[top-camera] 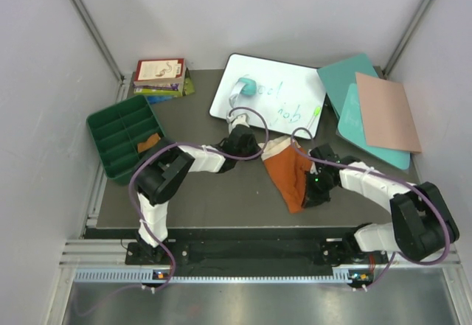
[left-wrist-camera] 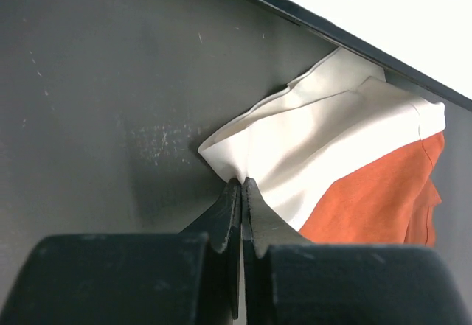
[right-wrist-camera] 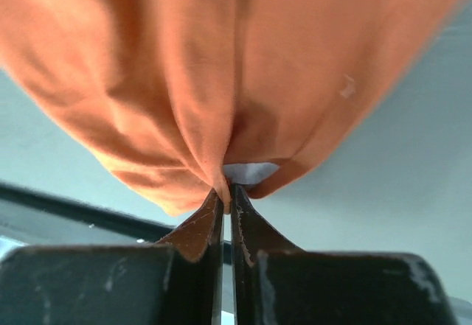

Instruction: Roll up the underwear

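Orange underwear (top-camera: 283,174) with a cream waistband (left-wrist-camera: 310,130) lies folded on the dark table, right of centre. At the left corner of the waistband, my left gripper is shut with its tips on the pale cloth, pinching its edge. Over the lower end, my right gripper is shut on a gathered fold of the orange cloth (right-wrist-camera: 184,82), which bunches up into its tips. A small pale patch shows beside those tips in the right wrist view. In the top view the right arm covers part of the underwear's right side.
Just behind the waistband lies a whiteboard (top-camera: 267,93). A green compartment box (top-camera: 118,137) with an orange piece in it stands at the left, books (top-camera: 160,74) behind it. Teal and tan folders (top-camera: 387,111) lean at the right. Front left of the table is clear.
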